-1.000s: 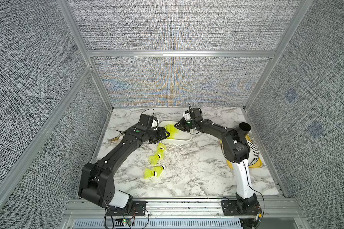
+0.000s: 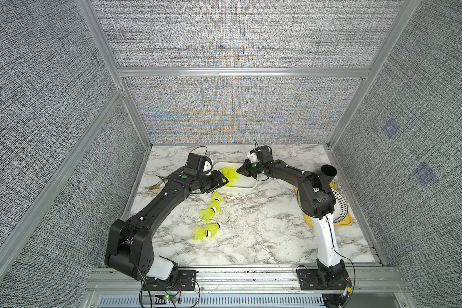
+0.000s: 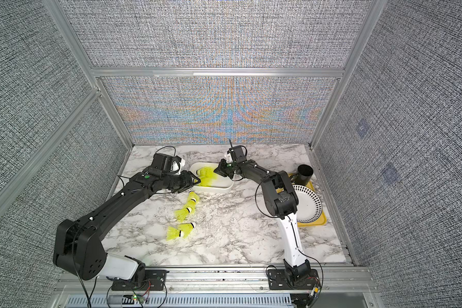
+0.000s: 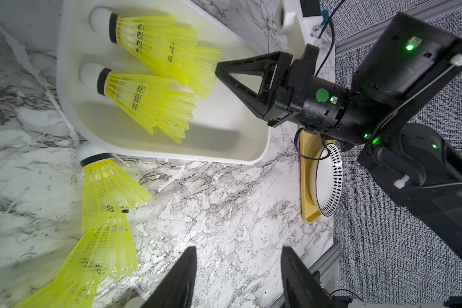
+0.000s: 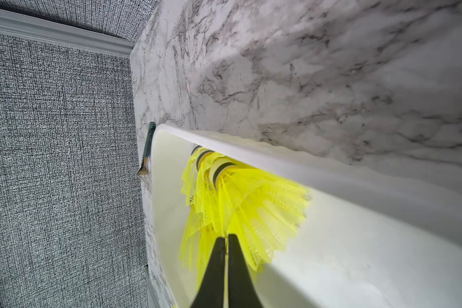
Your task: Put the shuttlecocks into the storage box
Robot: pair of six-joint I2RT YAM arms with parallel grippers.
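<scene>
The white storage box (image 2: 247, 191) lies at the back of the table with yellow shuttlecocks (image 4: 138, 95) inside, heads towards one end. My right gripper reaches in over their skirts, its fingers almost together with a thin yellow line between them. Whether mesh is pinched there cannot be made out. In the left wrist view, its tip meets the edge of one skirt. My left gripper stands open and empty near the box's left end. Outside the box, one group of shuttlecocks (image 2: 211, 206) lies in front of it, and another group (image 2: 207, 231) lies closer to the front edge.
To the right, a white plate (image 3: 308, 204) rests on a yellow tray (image 3: 318, 220), with a dark cup (image 3: 304, 173) behind. A small brush (image 5: 146, 148) lies beyond the box's left end. The front middle of the table is bare.
My right gripper has shifted slightly right and towards the front over the box. The left arm and the shuttlecocks outside the box look unchanged.
</scene>
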